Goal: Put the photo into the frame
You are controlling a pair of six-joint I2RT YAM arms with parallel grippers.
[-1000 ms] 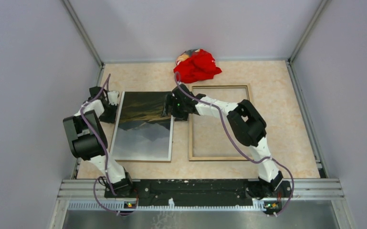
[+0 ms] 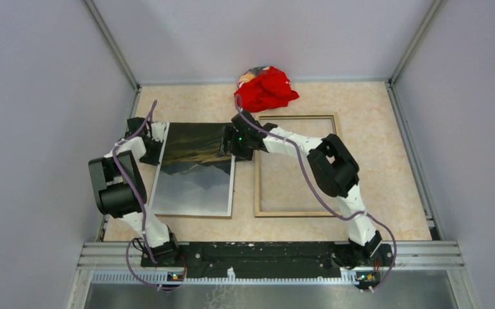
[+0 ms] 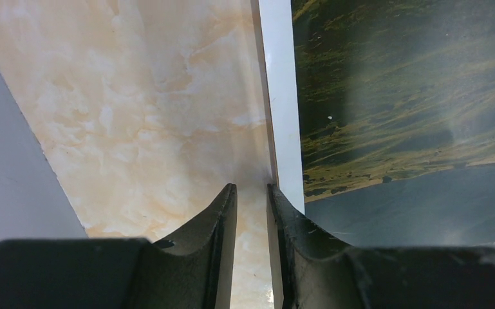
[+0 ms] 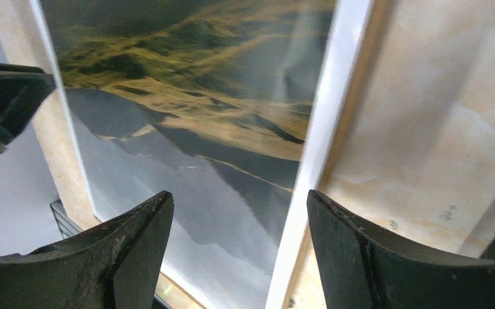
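The photo (image 2: 192, 183), a dark mountain landscape with a white border, lies flat on the table at centre left. To its right is the wooden frame (image 2: 257, 187), empty, with the table showing through it. My left gripper is at the photo's left side, its fingers a little apart with only table visible between them; the right fingertip meets the white border (image 3: 283, 116). Over the photo's right part stands my right gripper, wide open, one fingertip at the right white border (image 4: 318, 129). Nothing is gripped in either.
A crumpled red cloth (image 2: 269, 89) lies at the back middle. The right arm (image 2: 306, 147) crosses above the frame. Bare table (image 2: 386, 174) extends to the right of the frame, and a side wall (image 2: 51, 148) rises close to the left arm.
My left gripper has shifted slightly to the right, and the photo's edge appears a touch further right too. The right arm has barely moved.
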